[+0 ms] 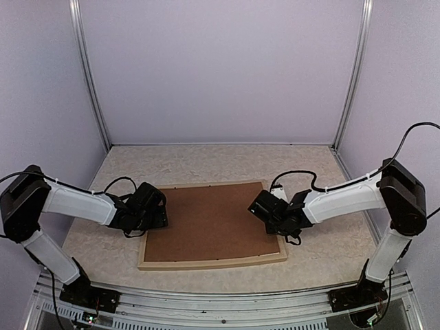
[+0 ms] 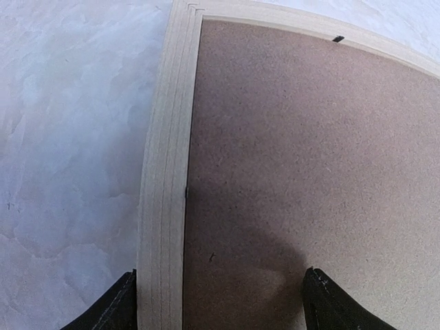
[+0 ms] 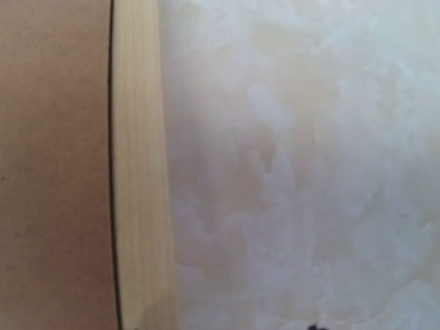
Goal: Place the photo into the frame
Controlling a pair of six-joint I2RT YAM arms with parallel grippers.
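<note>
The wooden photo frame (image 1: 206, 263) lies on the table with a brown board (image 1: 213, 227) filling its inside; no picture side shows. My left gripper (image 1: 162, 217) is at the left rail. In the left wrist view its fingers (image 2: 344, 313) stand apart on either side of the left rail (image 2: 161, 206), one beside the outer edge, one over the board. A firm hold on the rail cannot be made out. Over the right part of the frame is my right gripper (image 1: 271, 220). Only specks of its tips show below the right rail (image 3: 144, 172) in the right wrist view.
Bare light table (image 1: 220, 161) surrounds the frame on all sides. A metal rail (image 1: 227, 299) runs along the front edge, and pale walls close off the back and sides. A small dark tab (image 2: 338, 38) sits at the frame's far rail.
</note>
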